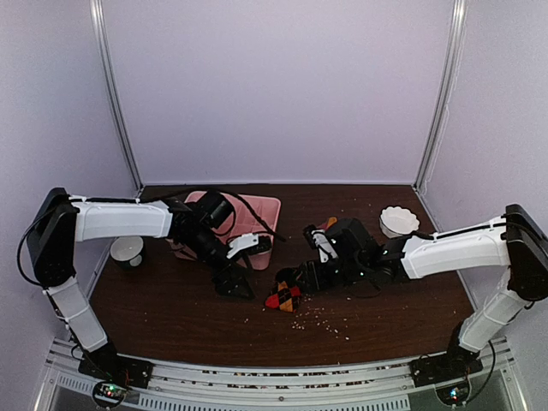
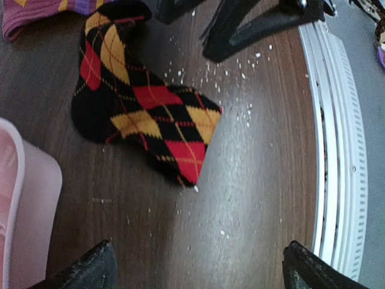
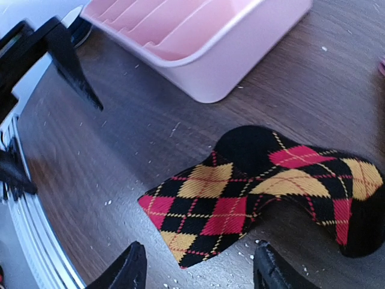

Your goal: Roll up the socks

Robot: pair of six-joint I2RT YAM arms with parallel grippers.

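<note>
A black sock with red and yellow diamonds (image 1: 283, 296) lies bent on the dark table, front of centre; the right arm covers part of it in the top view. The left wrist view shows this argyle sock (image 2: 156, 111) ahead of my open left gripper, apart from it. My right gripper is also open, close by the flat end of the sock (image 3: 210, 205), with nothing between its fingers. A purple and orange striped sock (image 2: 45, 15) shows at the top corner of the left wrist view, mostly hidden from above by the right arm.
Behind the left arm stands a pink divided box (image 1: 267, 210), its wall (image 3: 210, 78) close to the argyle sock. A white bowl (image 1: 398, 221) is at the back right, a white cup (image 1: 128, 248) at the left. Pale crumbs (image 1: 321, 324) dot the table; its front is clear.
</note>
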